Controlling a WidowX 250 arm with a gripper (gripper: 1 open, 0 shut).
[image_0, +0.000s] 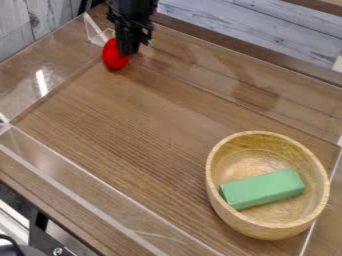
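Note:
My black gripper (130, 40) reaches down from the top edge at the upper left, just over a red oval object (116, 58) on the wooden table (160, 120). It overlaps the red object's upper right side in this view; whether it touches it, or has anything between its fingers, I cannot tell at this size. A pale, clear item (99, 32) lies beside them to the upper left, partly hidden.
A yellow bowl (285, 221) holding a green block (261, 189) stands at the lower right. The middle of the table is bare. A pale plank wall runs along the back.

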